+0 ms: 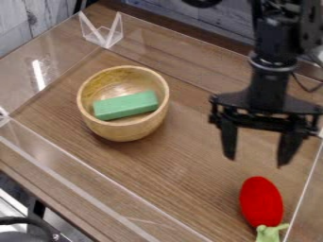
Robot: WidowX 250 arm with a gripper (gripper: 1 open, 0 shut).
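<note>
My dark gripper (pixel 260 138) hangs at the right of the camera view with its fingers apart and open, nothing seen between them. It is above the wooden table (pixel 151 180), up and slightly left of a red object (pixel 260 206) with a green part at its lower end, which lies near the front right. A light wooden bowl (pixel 98 102) at the left holds a green block (pixel 127 105).
A small clear plastic V-shaped object (pixel 101 26) stands at the back left near the table's edge. The middle and front left of the table are clear. The arm covers much of the back right.
</note>
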